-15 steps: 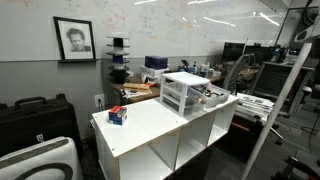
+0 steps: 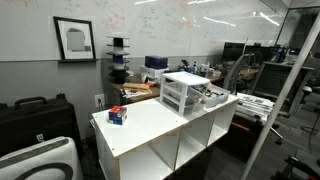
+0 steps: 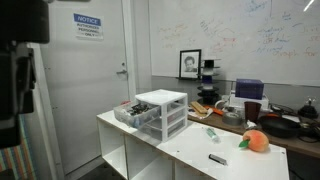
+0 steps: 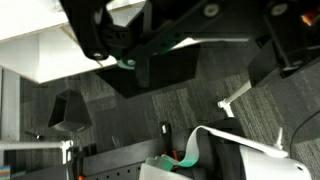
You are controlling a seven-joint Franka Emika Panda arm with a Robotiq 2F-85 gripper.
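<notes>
In the wrist view my gripper appears open, its dark fingers (image 4: pixel 70 110) spread wide over a dark floor; nothing shows held between them. Much of its near part is dark and hard to make out. A small red and blue box (image 2: pixel 117 115) sits on the near left of the white shelf unit's top (image 2: pixel 145 128). In the other exterior view an orange round object (image 3: pixel 254 140) lies there, with a dark marker-like item (image 3: pixel 217 159) in front. A clear drawer unit (image 3: pixel 163 114) stands farther along the top.
Open bin (image 2: pixel 212 97) and drawers crowd the unit's far end. A dark pan (image 3: pixel 279 124) sits on the table behind. Under the gripper, a grey box (image 4: pixel 125 165) with a green strap stands near the floor. The near part of the white top is mostly clear.
The objects on the white top have not moved.
</notes>
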